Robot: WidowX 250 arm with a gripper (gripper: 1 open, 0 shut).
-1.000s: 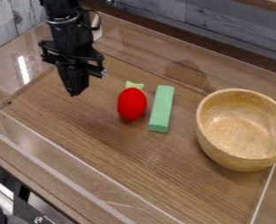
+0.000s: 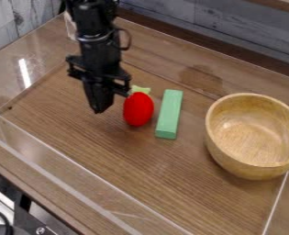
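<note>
The black gripper [image 2: 97, 92] hangs over the wooden table, shut, with nothing visible between its fingers, to the left of a red rounded object [image 2: 138, 109]. A green block [image 2: 169, 114] stands just right of the red object, and a small light-green piece [image 2: 141, 90] lies behind it, partly hidden.
A large yellow bowl [image 2: 242, 133] sits at the right of the table. Walls border the back and left edges. The front and left of the table are clear.
The gripper has moved to the right, closer to the red object. The objects on the table appear unmoved.
</note>
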